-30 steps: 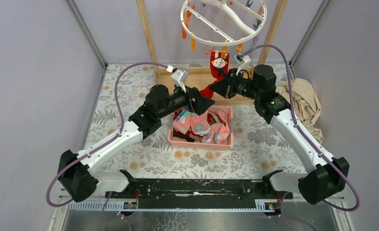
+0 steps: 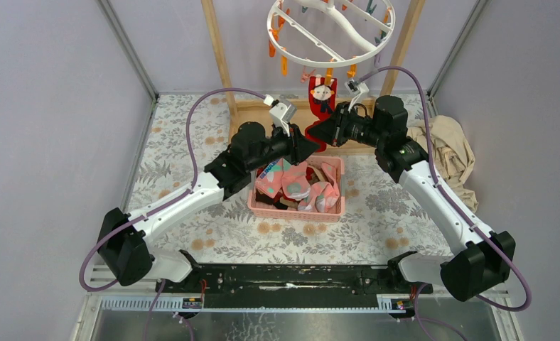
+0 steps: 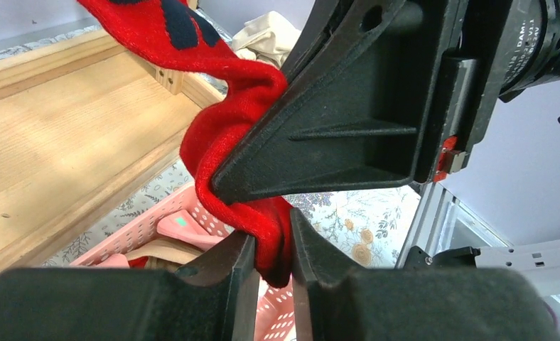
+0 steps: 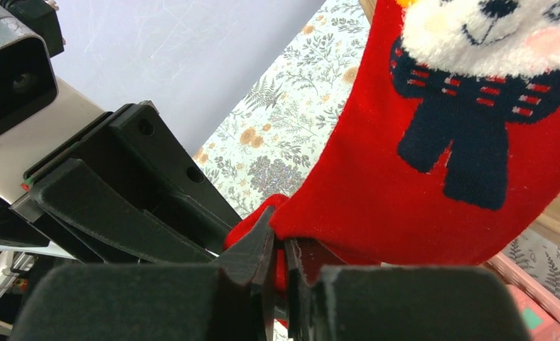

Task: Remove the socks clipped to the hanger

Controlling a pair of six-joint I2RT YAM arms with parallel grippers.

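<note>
A red sock with a white character face and navy scarf hangs from an orange clip on the white hanger. My left gripper is shut on the sock's lower end, which bunches between its fingers. My right gripper is at the sock's lower edge, close to the left one; the red fabric passes at its fingertips, and I cannot tell whether it is fully shut.
A pink basket of socks sits below on the floral mat. A wooden board stands behind it, and beige cloth lies at the right. Other clips hang round the hanger.
My left gripper has moved slightly right and down, and the sock hangs straighter. The right arm looks nearly still.
</note>
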